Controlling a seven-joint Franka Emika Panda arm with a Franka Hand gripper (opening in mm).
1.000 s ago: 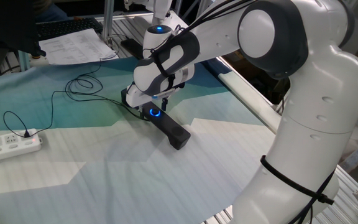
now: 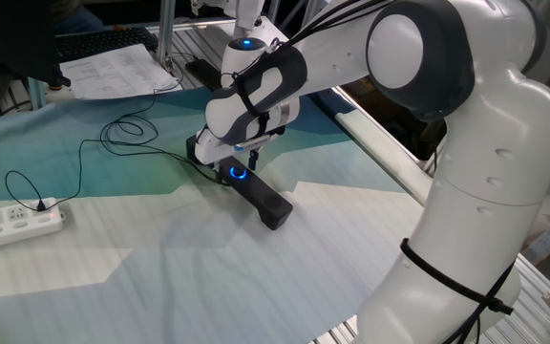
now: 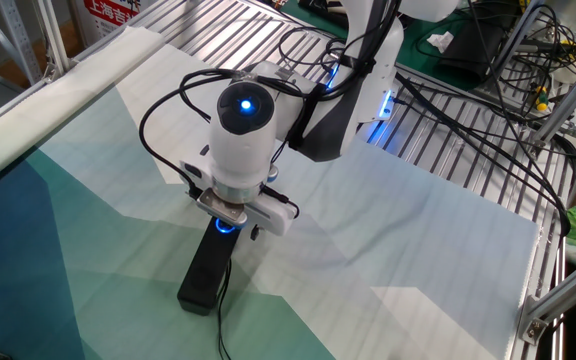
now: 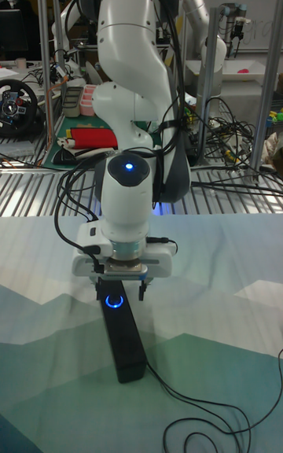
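Observation:
A long black speaker bar [image 2: 261,199] with a glowing blue ring lies on the patterned table cover. It also shows in exterior view 2 as a dark bar [image 3: 203,275] and in exterior view 3 as a bar [image 4: 123,340] running toward the camera. My gripper [image 4: 120,291] points down over the bar's far part, close to the ring. Its fingers [image 4: 142,292] stand apart: one by the bar's left edge, the other clear of its right side. From exterior view 2 only one fingertip [image 3: 256,234] shows, beside the bar. Whether either finger touches the bar cannot be told.
A thin black cable [image 2: 81,162] runs loosely from the bar to a white power strip [image 2: 12,225]. Papers [image 2: 122,72] and a keyboard [image 2: 98,43] lie beyond the table's far edge. Much of the cover [image 3: 388,240] around the bar is bare.

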